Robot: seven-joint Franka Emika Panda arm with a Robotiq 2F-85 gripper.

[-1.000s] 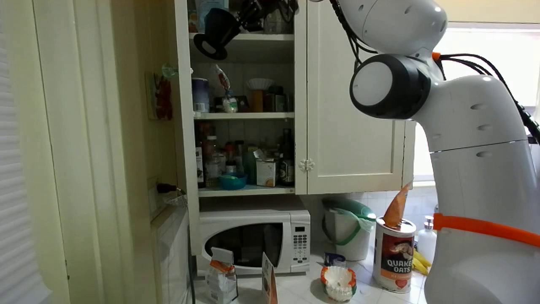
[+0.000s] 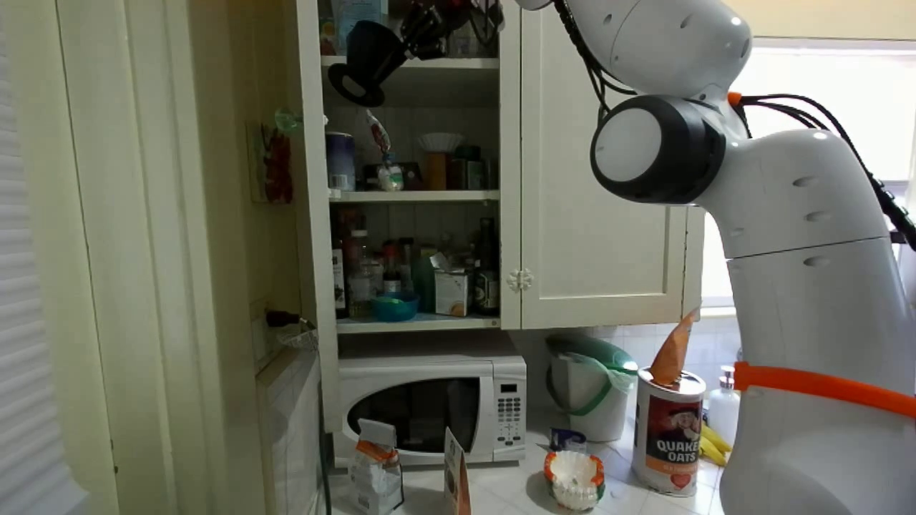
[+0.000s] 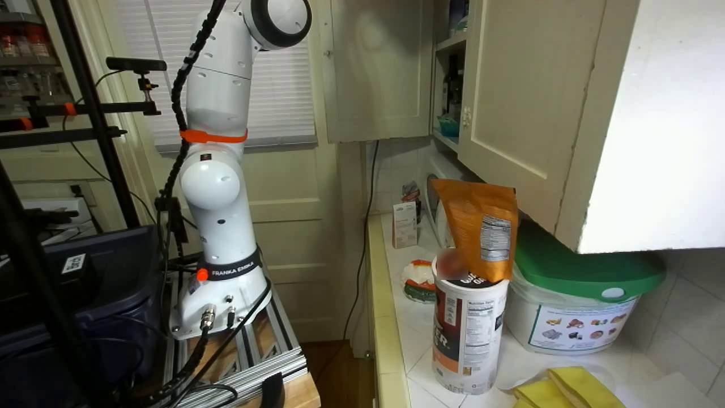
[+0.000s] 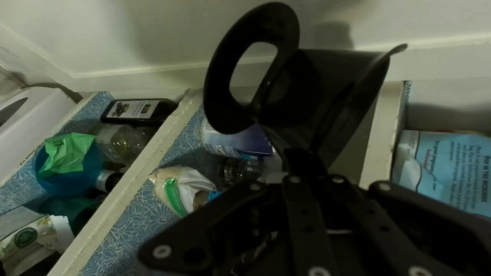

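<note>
A black coffee dripper (image 2: 371, 56), cone-shaped with a round flange and a looped handle, hangs tilted in front of the open cabinet's upper shelves. My gripper (image 2: 421, 36) is shut on it, at the dripper's right side. Close up in the wrist view, the dripper (image 4: 322, 92) extends past the fingertips of my gripper; dark fingers against dark plastic make the exact contact hard to see. In exterior view 2 neither the gripper nor the dripper shows.
The middle shelf (image 2: 412, 196) holds a blue canister (image 2: 340, 162), a bag and paper filters (image 2: 440, 141). Bottles and a blue bowl (image 2: 395, 307) crowd the lower shelf. A closed cabinet door (image 2: 601, 240) stands to the right. Below are a microwave (image 2: 434, 408) and an oats canister (image 2: 668, 433).
The dripper and my gripper have moved slightly lower, and the arm has shifted a little with them. The dripper stays held; the shelves and counter look the same.
</note>
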